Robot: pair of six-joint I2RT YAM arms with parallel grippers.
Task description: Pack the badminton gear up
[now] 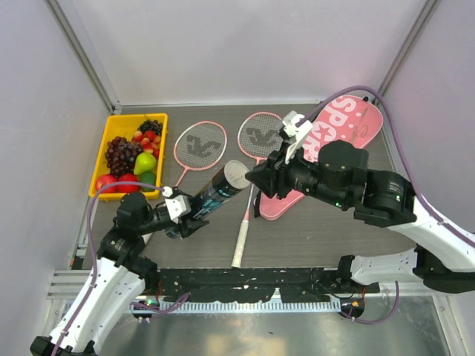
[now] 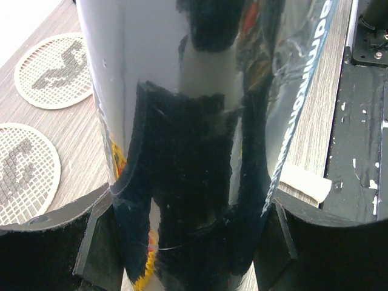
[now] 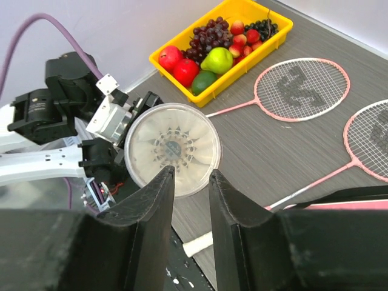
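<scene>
My left gripper is shut on a dark, shiny shuttlecock tube, held tilted above the table; the tube fills the left wrist view. My right gripper faces the tube's pale round end, its fingers a little apart with nothing between them. Two pink rackets lie on the table, the left one and the middle one, handle toward the front edge. The pink racket bag lies at the right, partly hidden under my right arm.
A yellow basket of fruit stands at the left. Bare table shows at front right. The table's front edge runs below both arms, with walls behind and to the sides.
</scene>
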